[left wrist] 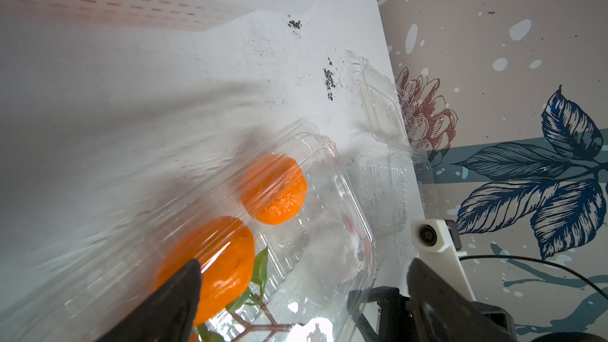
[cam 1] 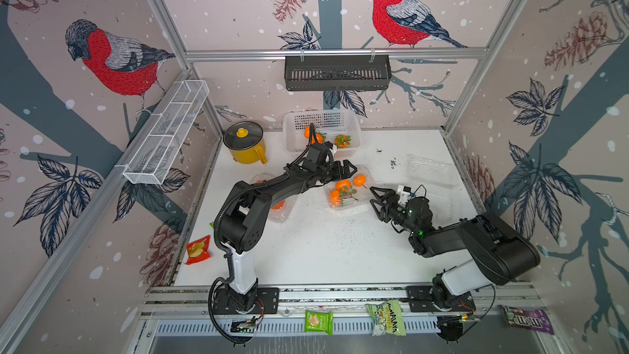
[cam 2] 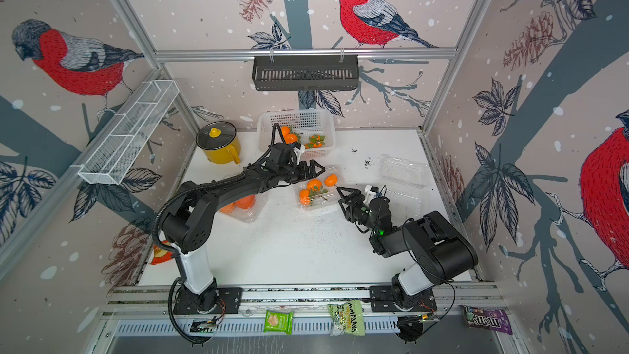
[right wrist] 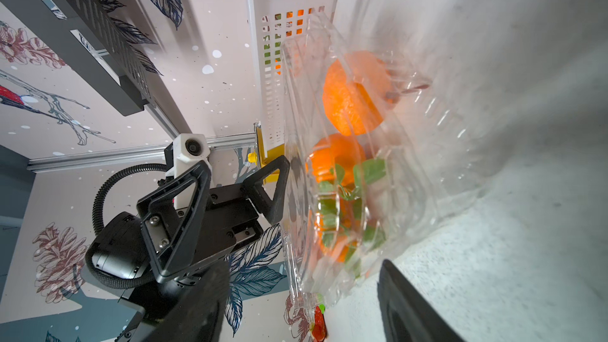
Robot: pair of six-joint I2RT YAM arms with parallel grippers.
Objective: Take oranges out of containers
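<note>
In the middle of the table lies a clear plastic container (cam 1: 357,201) holding several oranges (cam 1: 344,184), some with green leaves and a stem. My left gripper (cam 1: 352,170) hovers over its back left side, open, with no orange between its fingers. At the container's right side is my right gripper (cam 1: 372,198), part open; in the right wrist view the container (right wrist: 405,196) shows ahead of its spread fingers (right wrist: 414,307), nothing clearly held. A second clear container (cam 2: 247,215) with oranges (cam 2: 244,202) sits partly hidden behind the left arm.
At the back stands a white perforated basket (cam 1: 327,120) with oranges and leaves inside. Empty clear containers (cam 1: 429,171) lie on the right. A yellow pot (cam 1: 245,150) occupies the back left. The front middle of the table is clear.
</note>
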